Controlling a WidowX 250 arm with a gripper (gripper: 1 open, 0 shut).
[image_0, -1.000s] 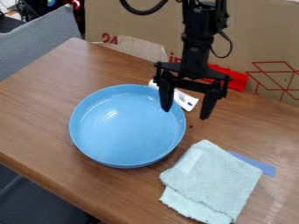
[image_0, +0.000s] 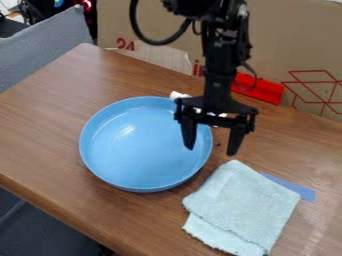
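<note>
My black gripper (image_0: 211, 142) is open, its two fingers pointing down over the right rim of a large blue plate (image_0: 139, 150) and the bare wood just right of it. Nothing shows between the fingers. A folded pale cloth (image_0: 243, 210) lies on the table to the lower right of the plate, below my gripper, with a blue flat strip (image_0: 297, 188) beside it. A white item behind the gripper is mostly hidden.
The wooden table (image_0: 54, 110) has free room at the left. A red object (image_0: 257, 86) lies at the back, against a cardboard box (image_0: 301, 55). A grey chair stands beyond the left edge.
My gripper is lower in the view and slightly further left than a second ago, still open. The plate and cloth look unmoved.
</note>
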